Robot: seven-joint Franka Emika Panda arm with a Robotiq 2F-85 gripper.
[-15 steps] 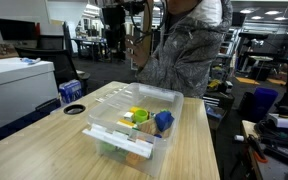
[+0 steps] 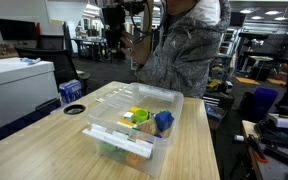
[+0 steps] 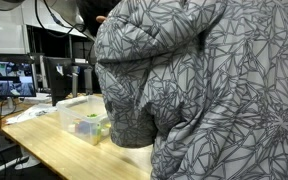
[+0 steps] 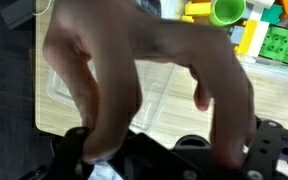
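In the wrist view, my gripper has its dark fingers standing wide apart at the bottom edge, and it looks open. A person's hand (image 4: 134, 60) reaches across in front of it and covers much of the view. The hand touches the fingers with its fingertips. In exterior view 1 a clear plastic bin (image 2: 119, 130) stands on the wooden table, below and in front of the arm. Several colourful pieces lie inside it, among them a blue one (image 2: 164, 120) and a green cup (image 4: 226, 10).
A person in grey patterned clothing (image 2: 184, 65) stands close behind the bin and blocks much of exterior view 2. A black round item (image 2: 72, 90) sits on the table left of the bin. The wooden table (image 2: 34, 150) is bare at the front left.
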